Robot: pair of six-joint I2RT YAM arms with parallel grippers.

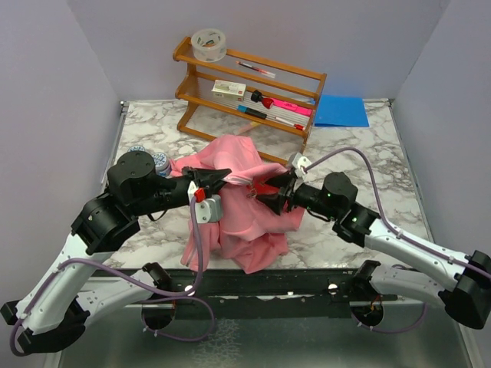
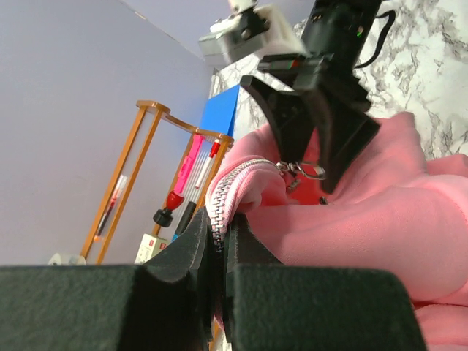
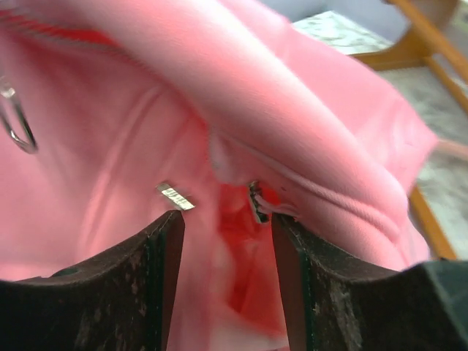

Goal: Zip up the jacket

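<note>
The pink jacket lies bunched at the table's middle. My left gripper is shut on its zipper edge, holding it raised so the silver teeth show. The zipper slider with a ring pull sits just past that edge, between the dark fingers of my right gripper as seen in the left wrist view. In the right wrist view those fingers stand part open against the pink cloth, with small metal pieces beyond their tips and a blurred metal loop at upper left.
A wooden shelf with tape, pens and boxes stands behind the jacket. A blue sheet lies at the back right. The marble table is clear on the right.
</note>
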